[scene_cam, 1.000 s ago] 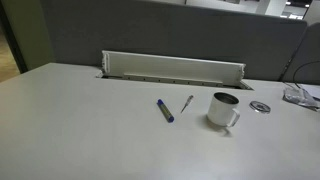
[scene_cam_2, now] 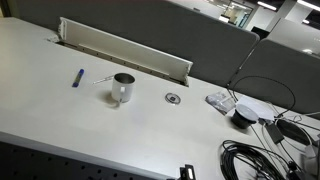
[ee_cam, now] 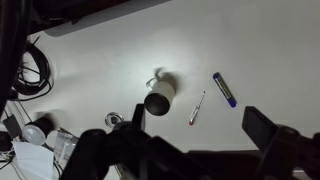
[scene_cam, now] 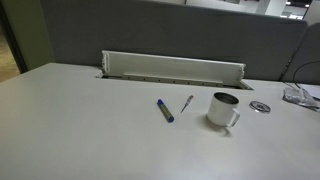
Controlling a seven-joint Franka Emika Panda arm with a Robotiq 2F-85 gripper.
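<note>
A white mug (scene_cam: 223,109) stands upright on the white table, its handle toward the right front in exterior view 1. To its left lie a thin screwdriver (scene_cam: 187,103) and, further left, a blue marker (scene_cam: 165,111). Seen from the wrist, the mug (ee_cam: 159,97), screwdriver (ee_cam: 196,109) and marker (ee_cam: 224,90) are all apart from one another. My gripper is open above the table, its dark fingers (ee_cam: 262,128) spread wide with nothing held. Exterior view 1 does not show the gripper.
A small round metal item (scene_cam_2: 173,98) lies right of the mug. Black cables (scene_cam_2: 240,158), a plastic packet (scene_cam_2: 219,101) and a white-topped round container (scene_cam_2: 245,117) crowd the right side. A white trough (scene_cam: 172,68) runs along the back partition. The left of the table is clear.
</note>
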